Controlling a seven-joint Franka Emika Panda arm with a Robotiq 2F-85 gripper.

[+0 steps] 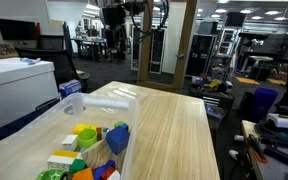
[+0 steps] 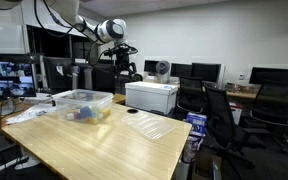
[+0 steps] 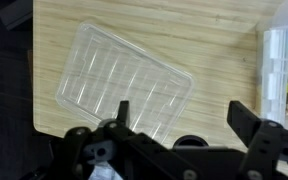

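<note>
My gripper is open in the wrist view, its two dark fingers wide apart with the table, part of a clear lid and a small black round object below and between them. Under it and to the left lies a clear, ribbed flat lid or tray, which also shows on the wooden table as a transparent panel in exterior view 2. A clear plastic bin holds several coloured blocks, among them a green one and a blue one. The bin's wall stands at the right of the wrist view.
A small black round object rests on the table near the lid. Behind the table are a white box and office chairs. The table's near part is bare.
</note>
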